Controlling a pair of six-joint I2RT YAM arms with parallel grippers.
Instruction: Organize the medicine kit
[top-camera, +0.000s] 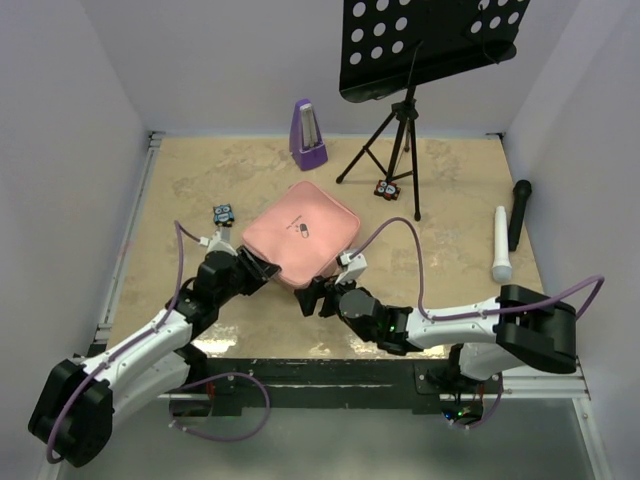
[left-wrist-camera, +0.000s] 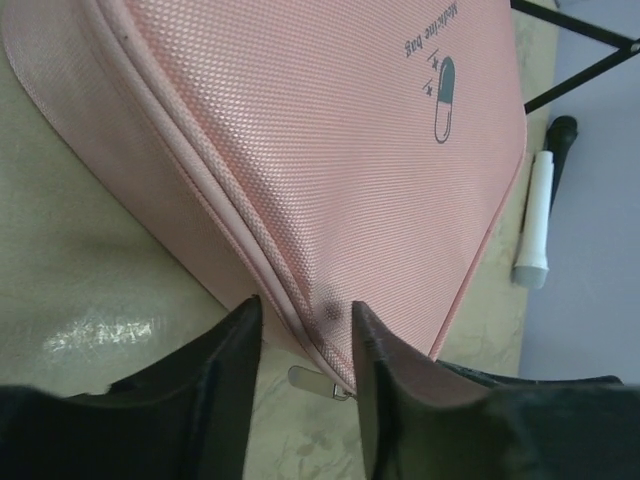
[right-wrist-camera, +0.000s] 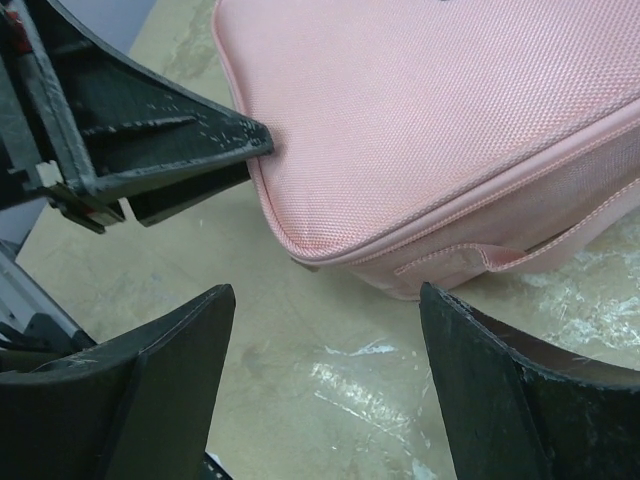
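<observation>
The pink medicine bag (top-camera: 300, 230), printed with a pill, lies mid-table with its lid closed. My left gripper (top-camera: 262, 267) is at the bag's front-left edge; in the left wrist view its fingertips (left-wrist-camera: 305, 325) sit either side of the piped edge, and whether they grip it is unclear. My right gripper stands part open just short of the bag's front corner, with a strap loop (right-wrist-camera: 480, 255) on the side beyond it and nothing between its fingers.
A purple metronome (top-camera: 307, 140) and a black music stand (top-camera: 410, 100) stand at the back. A small patterned item (top-camera: 223, 214) lies left of the bag, another (top-camera: 386, 189) under the stand. A white tube (top-camera: 501, 240) and microphone (top-camera: 518, 215) lie at right.
</observation>
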